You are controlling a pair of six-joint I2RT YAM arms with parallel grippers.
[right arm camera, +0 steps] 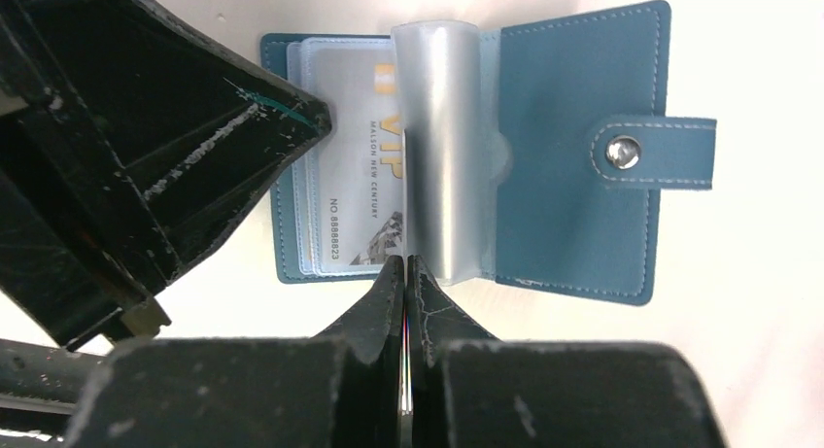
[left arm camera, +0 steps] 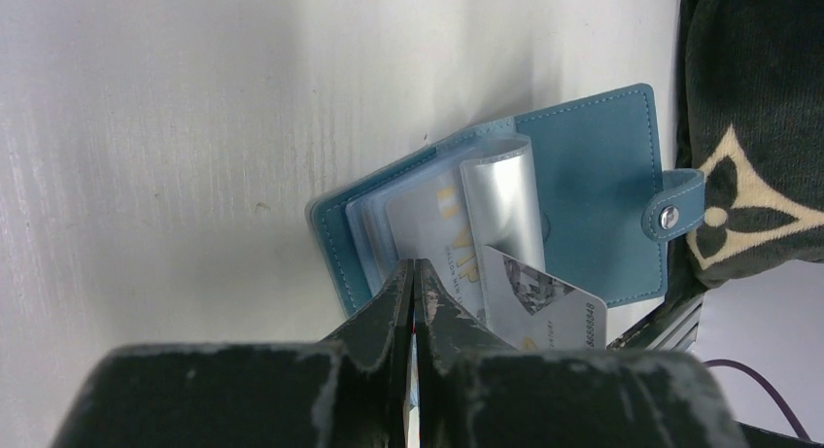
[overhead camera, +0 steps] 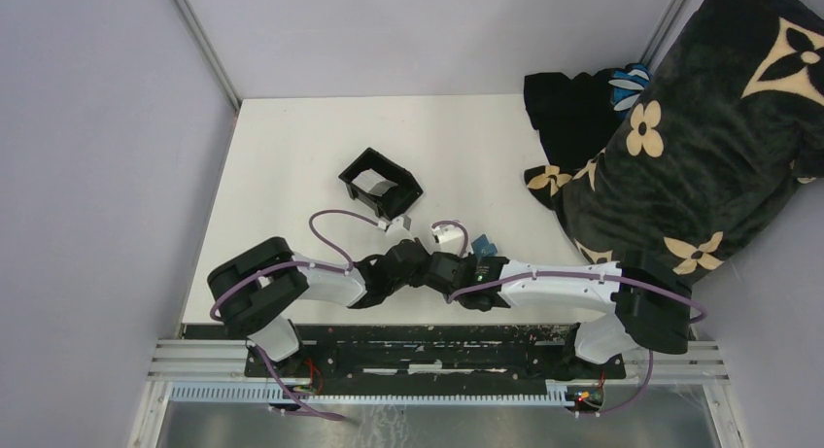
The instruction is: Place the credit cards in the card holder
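Note:
A blue card holder (right arm camera: 575,224) lies opened on the table, its snap-button flap (right arm camera: 653,155) to the right. On its left half, a grey VIP card (right arm camera: 342,166) sits in the clear sleeves, and one clear sleeve (right arm camera: 442,98) curls upward beside it. My left gripper is shut at the sleeves' outer edge, with a thin layer between its fingers; its tips partly hide that edge. The right gripper is shut on a second card (left arm camera: 546,302), which stands edge-on against the curled sleeve. Whether this card's lower edge is inside a sleeve cannot be told.
Farther back on the table stands a black box (overhead camera: 381,183) with something pale inside. A dark patterned cushion (overhead camera: 709,147) and black cloth (overhead camera: 573,118) cover the right side. Open white table (overhead camera: 291,147) lies at the back left.

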